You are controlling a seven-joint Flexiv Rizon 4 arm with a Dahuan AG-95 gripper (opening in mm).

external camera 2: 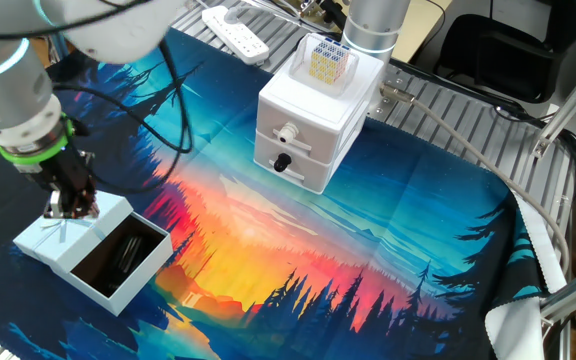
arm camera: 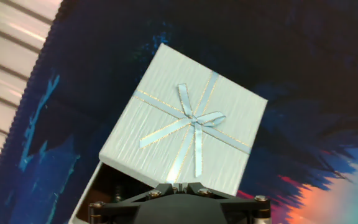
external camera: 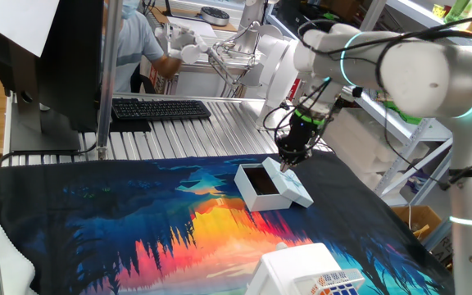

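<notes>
A pale blue gift box (external camera: pixel 262 200) stands on the printed cloth, its opening partly uncovered and dark inside. Its lid (arm camera: pixel 166 112), tied with a light blue ribbon bow (arm camera: pixel 194 120), lies askew over one side of the box. In exterior view 2, dark items show inside the open part of the box (external camera 2: pixel 140 287), beside the lid (external camera 2: pixel 106 213). My gripper is shut at the lid's near edge, low over it, with nothing visible between the fingers. Whether the tips touch the lid or ribbon is unclear.
A white drawer unit (external camera 2: pixel 308 125) with a patterned cube (external camera 2: pixel 330 66) on top stands across the cloth. A white power strip (external camera 2: pixel 236 36) lies behind it. A keyboard (external camera: pixel 161 109) is on the slatted table. The middle of the cloth is clear.
</notes>
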